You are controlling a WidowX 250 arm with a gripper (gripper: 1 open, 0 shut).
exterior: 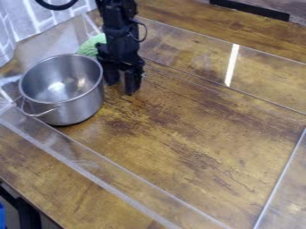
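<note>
A large steel pot [60, 88] with wire handles stands on the wooden table at the left. Just right of its rim, low near the tabletop, is my black gripper [121, 77] on its dark arm, which reaches down from the top. Behind the arm and pot, a light green object [89, 46] is partly hidden. The gripper is open and holds nothing.
The wooden table [198, 143] is bare across the middle, right and front. Clear plastic edging runs along its sides. A dark strip lies at the back right.
</note>
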